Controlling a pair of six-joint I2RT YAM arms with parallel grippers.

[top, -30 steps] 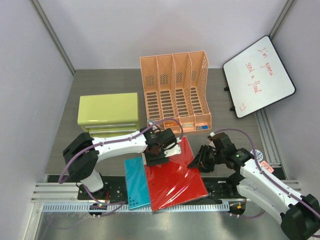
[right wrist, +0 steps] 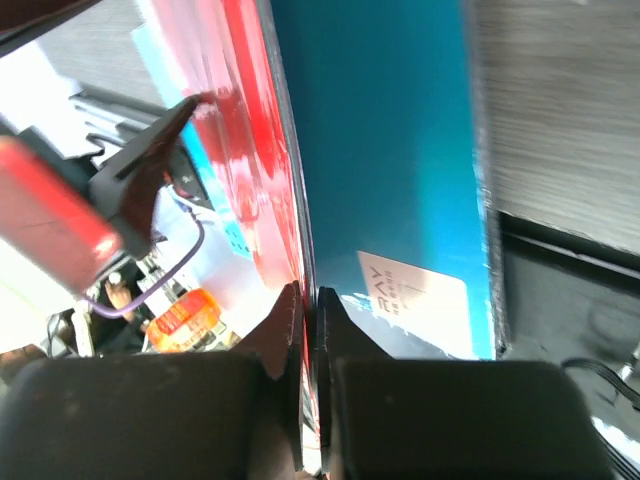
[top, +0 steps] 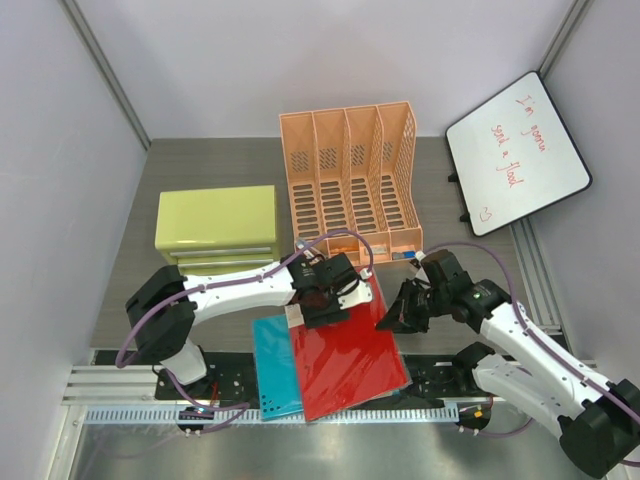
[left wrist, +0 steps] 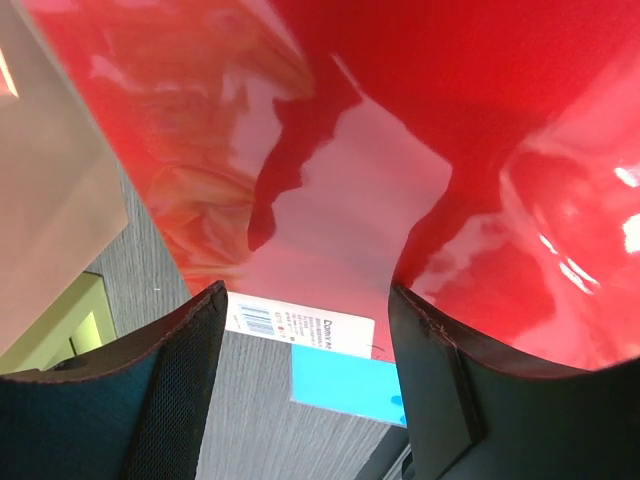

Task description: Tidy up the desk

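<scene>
A glossy red folder lies over a blue folder at the desk's front edge. My right gripper is shut on the red folder's long edge, with a blue folder beside it. My left gripper hovers above the red folder near its white barcode label, fingers part open with nothing seen held between them.
An orange divider rack stands at the back centre, a green drawer box at the left. A whiteboard with writing is at the back right. Bare desk shows behind and left of the green box.
My right gripper and arm have shifted slightly, and the red folder's right side has drawn a little inward to the left. The left arm is nearly unchanged.
</scene>
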